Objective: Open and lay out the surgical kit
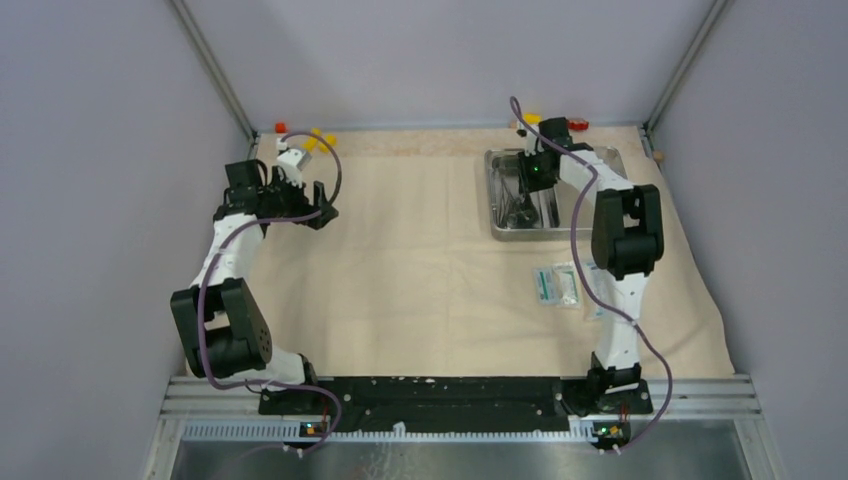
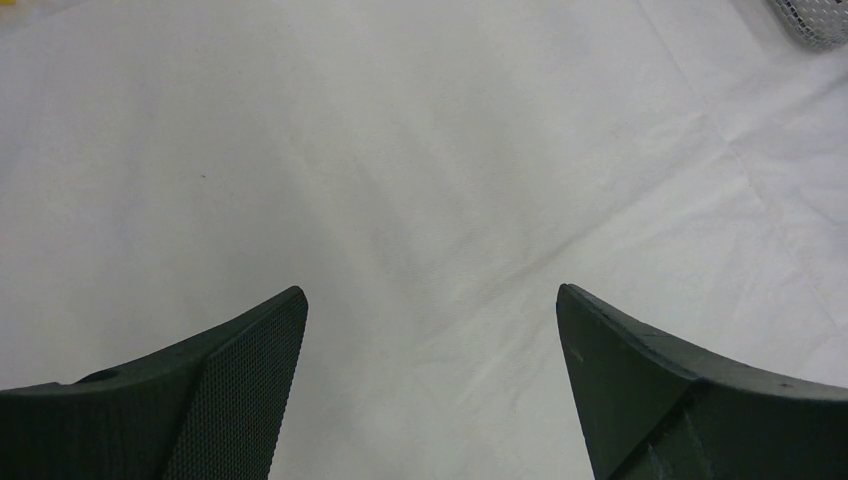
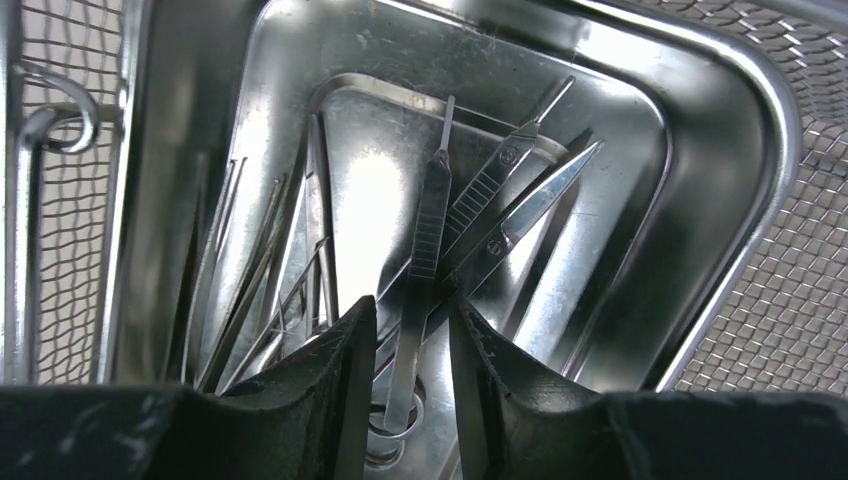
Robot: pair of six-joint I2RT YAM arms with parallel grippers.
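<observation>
In the right wrist view a metal instrument tray [image 3: 785, 150] holds several steel instruments. A flat scalpel handle [image 3: 430, 220] lies across a second handle [image 3: 480, 195] and a pair of scissors [image 3: 525, 215], with slender instruments [image 3: 318, 230] to their left. Over the tray, my right gripper is part open. The scalpel handle runs through the gap between its fingertips, with room on both sides. Far off at the left of the cloth, my left gripper [image 1: 305, 195] stands open and empty; in its wrist view only bare cloth shows between its fingers.
The tray sits inside a wire mesh basket [image 3: 790, 270]. In front of it lie a blue-white packet [image 1: 545, 286] and a green-white packet [image 1: 568, 286]; a third is partly behind the right arm. Yellow blocks [image 1: 327, 142] stand at the back left. The middle cloth [image 1: 420, 260] is clear.
</observation>
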